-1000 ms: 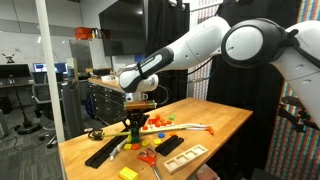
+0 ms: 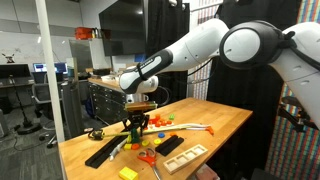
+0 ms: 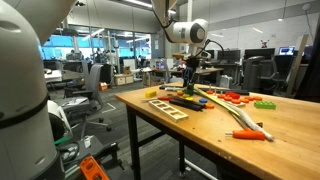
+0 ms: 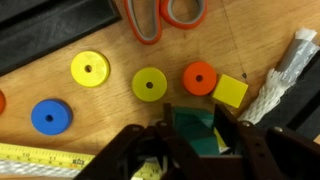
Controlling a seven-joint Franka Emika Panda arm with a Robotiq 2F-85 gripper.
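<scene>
A green object [image 4: 197,140] sits between the dark fingers of my gripper at the bottom of the wrist view. Whether the fingers press on it is not clear, and much of it is hidden by them. In exterior view 1 the gripper [image 2: 135,122] points down over the far left part of the table, low among small coloured pieces. Around it in the wrist view lie a yellow disc [image 4: 150,84], an orange disc [image 4: 200,78], a yellow square block [image 4: 230,91], another yellow disc [image 4: 89,69] and a blue disc [image 4: 52,117].
Scissors [image 4: 148,22] with orange handles lie above the discs in the wrist view, a yellow tape measure [image 4: 50,155] at its lower left. A wooden frame [image 2: 181,163] lies nearer the table's front. The table's right part [image 2: 215,112] is bare.
The arm holds nearly the same place over the table in exterior view 1. More green shows below the gripper now than before; the other objects appear unmoved.
</scene>
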